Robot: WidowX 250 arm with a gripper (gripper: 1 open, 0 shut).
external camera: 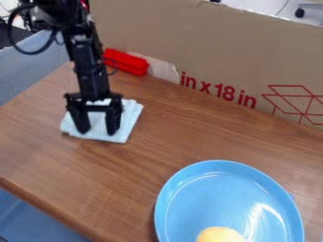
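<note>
My black gripper (96, 119) is down on a folded white cloth (119, 130) on the wooden table at the left, its two fingers resting on it. Whether they are pinching any fabric is hidden or too small to tell. A blue plate (190, 194) with a round yellowish item (220, 235) on it lies at the front right.
A red object (127, 61) sits at the back, against a cardboard box (233, 57) that runs along the rear. The middle and back right of the wooden table (177, 137) are clear. The table's left edge drops to a blue-grey surface.
</note>
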